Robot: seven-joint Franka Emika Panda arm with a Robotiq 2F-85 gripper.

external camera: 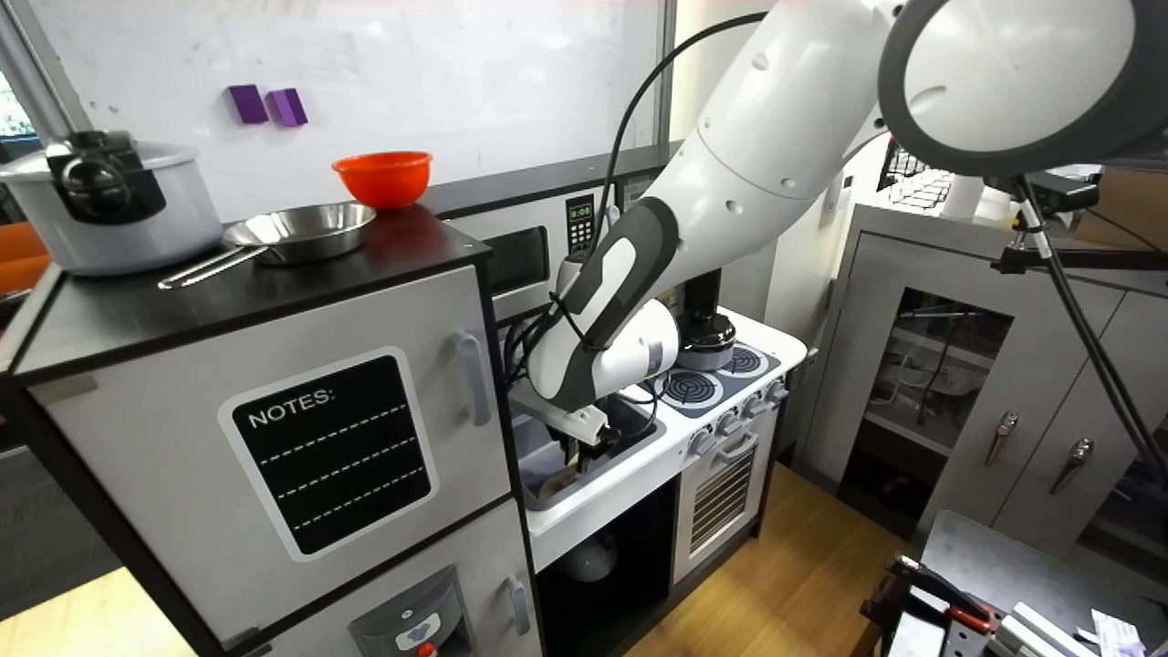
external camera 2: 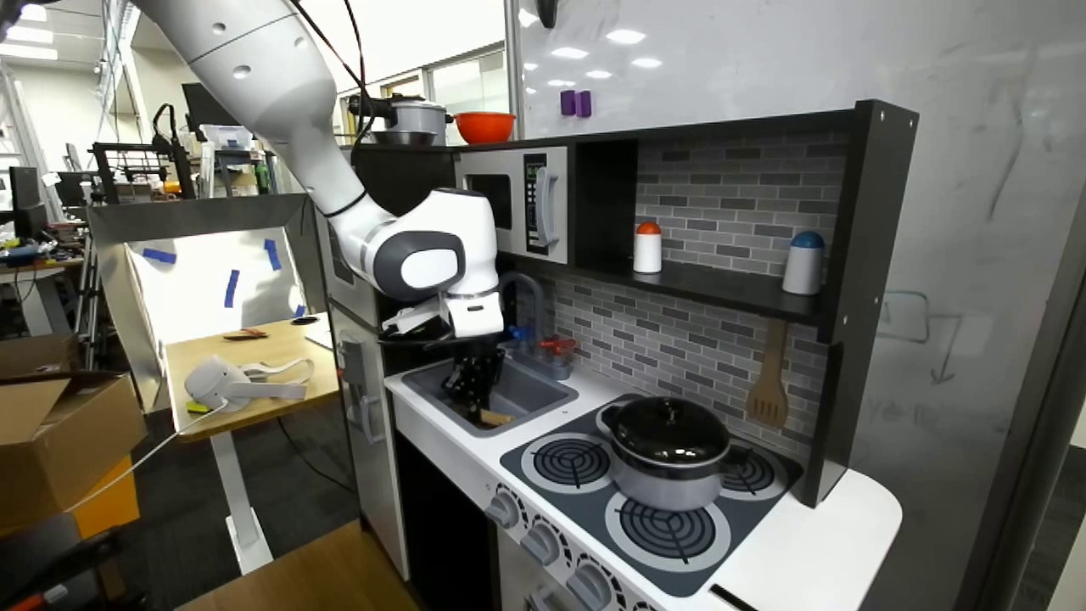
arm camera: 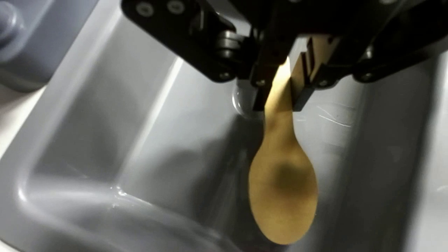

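Note:
Inside the grey sink (arm camera: 168, 138), my gripper is shut on the narrow handle of a wooden spoon (arm camera: 283, 189). The broad head of the spoon points away from the fingers, and a dark shadow falls on the basin floor beside it. Whether the head touches the floor, I cannot tell. From the second exterior view, the dark gripper (external camera 2: 473, 392) reaches down into the basin, with a bit of the spoon (external camera 2: 495, 417) showing low at its side. In the first exterior view the arm hides most of the gripper.
A grey pot with a black lid (external camera 2: 668, 433) stands on the stove (external camera 2: 570, 458) beside the sink. The faucet (external camera 2: 529, 300) rises behind the basin. Above are a shelf (external camera 2: 723, 285) with two shakers and the microwave (external camera 2: 514, 204). The refrigerator (external camera: 274, 438) borders the sink's other side.

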